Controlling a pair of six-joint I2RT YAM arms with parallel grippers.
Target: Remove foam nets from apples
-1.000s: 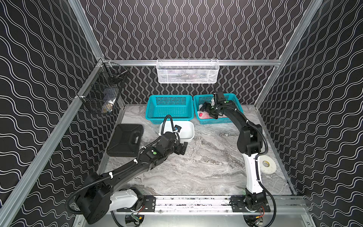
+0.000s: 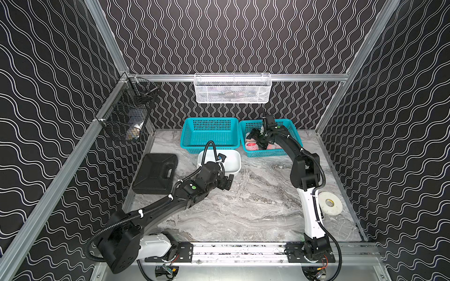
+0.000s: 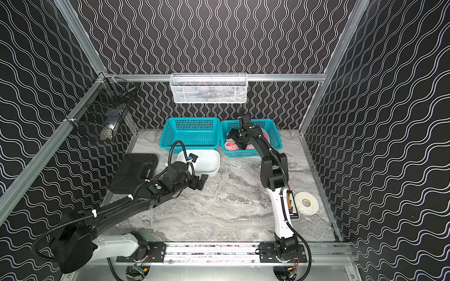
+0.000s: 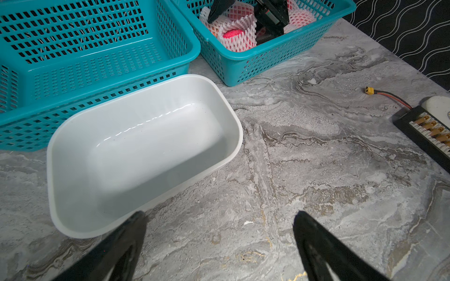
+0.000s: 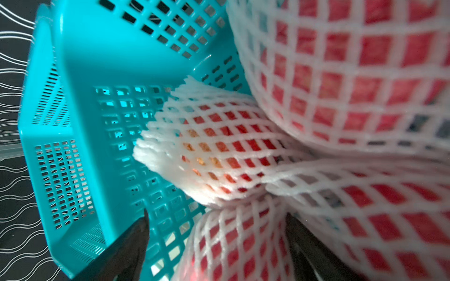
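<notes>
Apples in white foam nets (image 5: 225, 154) crowd the right teal basket (image 3: 276, 140). My right gripper is down among them, fingers apart around the lower netted apple (image 5: 239, 238); whether it grips it I cannot tell. My left gripper stands open and empty over the table, by the front of the white tray (image 4: 140, 135). The left teal basket (image 4: 103, 65) is empty.
A black case (image 2: 154, 173) lies at the left. A roll of tape (image 3: 307, 202) and a small board with connectors (image 4: 421, 133) lie at the right. The middle front of the table is clear.
My right arm has shifted slightly left and toward the front within the right basket, and that basket sits slightly nearer the front. The left arm has barely moved.
</notes>
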